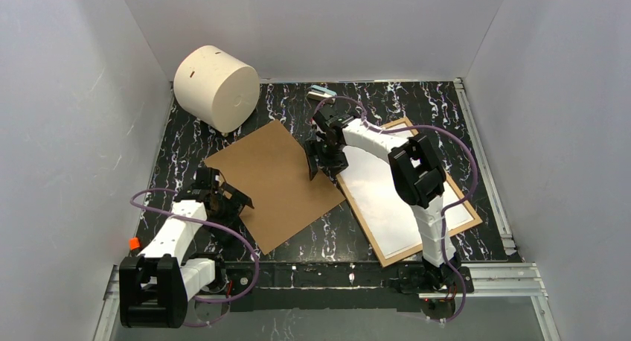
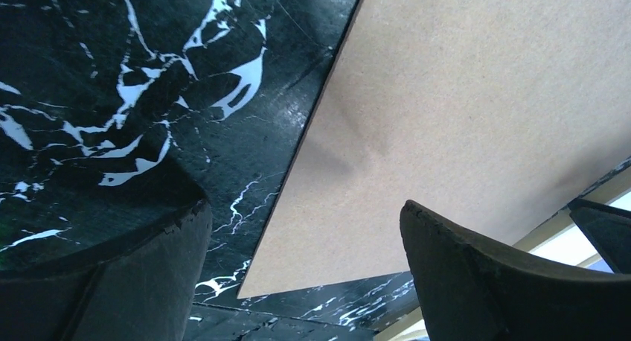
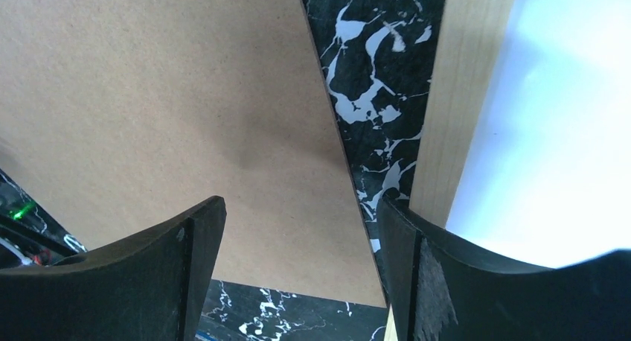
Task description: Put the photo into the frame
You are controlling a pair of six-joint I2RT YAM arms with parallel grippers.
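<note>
A flat brown board (image 1: 279,188) lies turned at an angle on the dark marbled table. To its right is a light wooden frame (image 1: 360,223) with a white inner area (image 1: 389,199); a separate photo cannot be made out. In the top view, my left gripper (image 1: 239,205) is over the board's left edge. The left wrist view has this gripper open, its fingers on opposite sides of that edge. My right gripper (image 1: 326,171), also open, straddles the board's right edge near the frame. Nothing is gripped between its fingers in the right wrist view.
A big white cylinder (image 1: 216,89) rests at the back left. Near the back edge sits a small blue-and-white item (image 1: 321,93). An orange object (image 1: 134,243) is at the far left. Only a narrow strip of table separates board and frame.
</note>
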